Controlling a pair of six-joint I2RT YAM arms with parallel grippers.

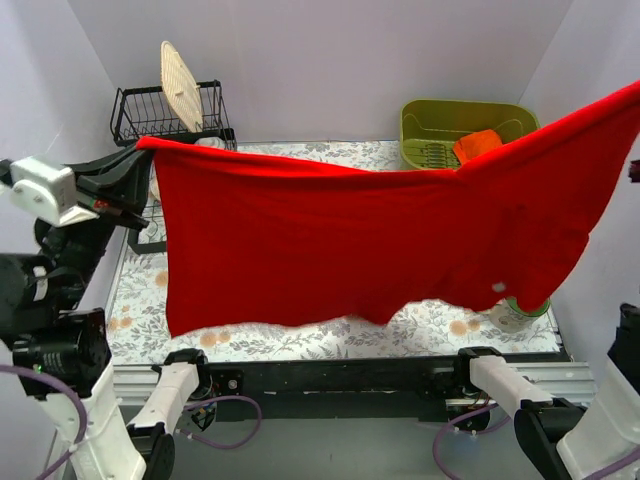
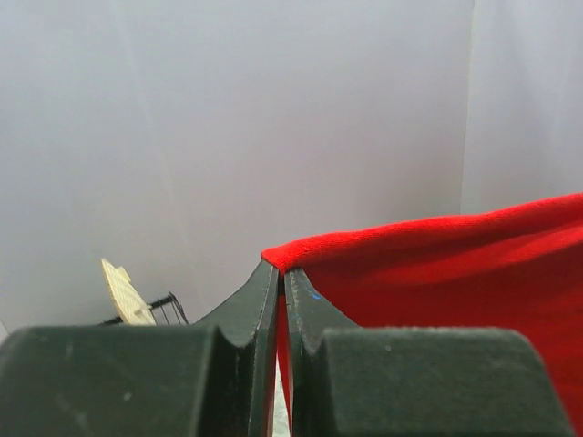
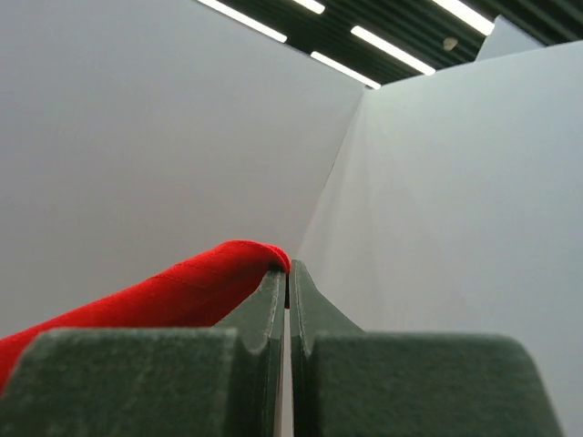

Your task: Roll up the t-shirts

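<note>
A red t-shirt (image 1: 360,250) hangs stretched in the air between my two arms, spread across most of the top view. Its left corner is pinched in my left gripper, which is shut on the cloth (image 2: 392,273). At the other end, my right gripper is shut on the opposite corner of the t-shirt (image 3: 173,291). That right gripper lies outside the top view, where the cloth runs up to the right edge. The upper edge is pulled fairly taut, and the lower edge hangs uneven.
A black wire rack (image 1: 150,115) with a beige round piece (image 1: 181,86) stands at the back left. At the back right is a green basin (image 1: 455,115) holding an orange cloth (image 1: 476,144). A mug (image 1: 513,317) is mostly hidden under the shirt. The patterned table (image 1: 270,345) shows at the front.
</note>
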